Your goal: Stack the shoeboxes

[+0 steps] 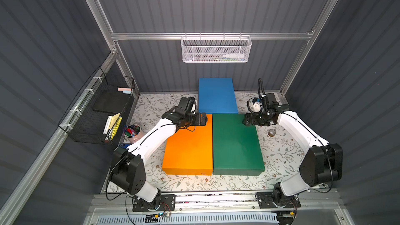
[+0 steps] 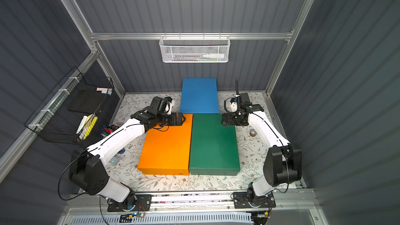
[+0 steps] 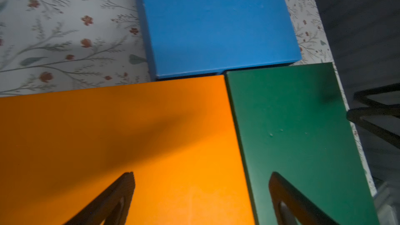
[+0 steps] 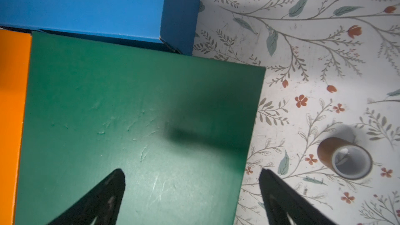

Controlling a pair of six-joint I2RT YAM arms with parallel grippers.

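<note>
An orange shoebox [image 1: 189,150] and a green shoebox [image 1: 237,145] lie side by side on the table, almost touching. Behind them, across their seam, sits a blue shoebox [image 1: 216,95]. Over the orange box's far right part hangs my left gripper [image 1: 204,119], open and empty; its blurred fingers [image 3: 118,200] show above the orange lid and the green lid. My right gripper [image 1: 245,119] is above the far right part of the green box, likewise open, with one finger [image 4: 102,200] over the lid and the other beyond its right edge.
A tape roll [image 1: 271,133] stands on the table right of the green box. At the left are a pot of small items [image 1: 133,131] and a black wire basket [image 1: 98,108]. A white mesh basket [image 1: 216,50] hangs at the back. Floor is clear at the far left and right.
</note>
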